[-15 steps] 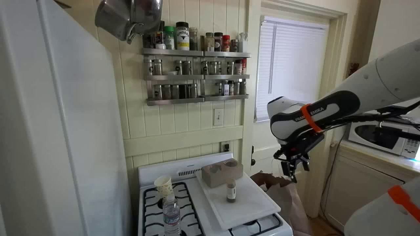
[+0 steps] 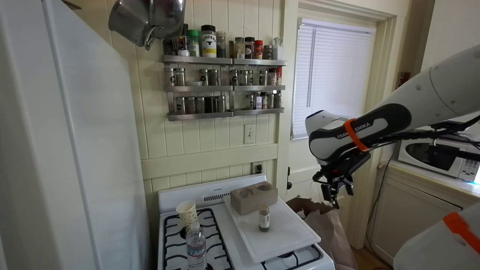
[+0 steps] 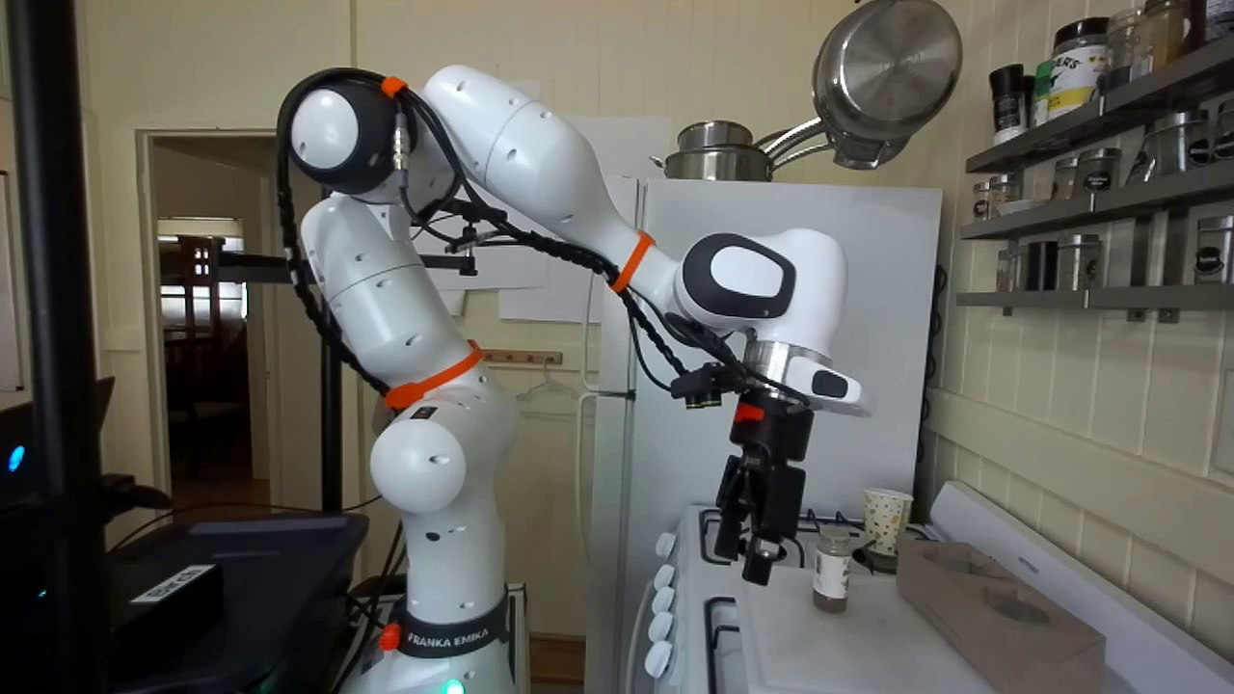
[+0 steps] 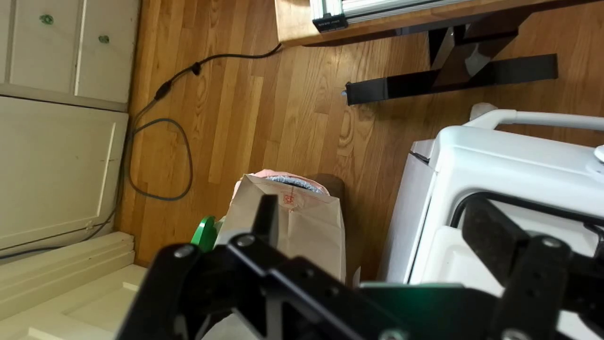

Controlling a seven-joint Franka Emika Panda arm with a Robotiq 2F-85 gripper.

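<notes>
My gripper stands open in the wrist view, its two black fingers wide apart with nothing between them. In exterior view 1 the gripper point(image 2: 342, 198) hangs to the right of the stove, clear of every surface. A small spice jar point(image 2: 264, 218) with a pale label stands upright on a white board point(image 2: 288, 234) laid over the stove's right side. Behind that jar, on the same board, sits a brown cardboard block point(image 2: 253, 198) with round hollows in its top. The jar point(image 3: 832, 569) and block point(image 3: 1006, 625) also show in exterior view 2.
On the left burners stand a patterned paper cup point(image 2: 186, 211) and a clear water bottle point(image 2: 196, 247). A brown paper bag point(image 4: 306, 232) is on the floor beside the stove. Spice shelves point(image 2: 200, 115) line the wall, and pots point(image 2: 130, 20) hang or rest high up.
</notes>
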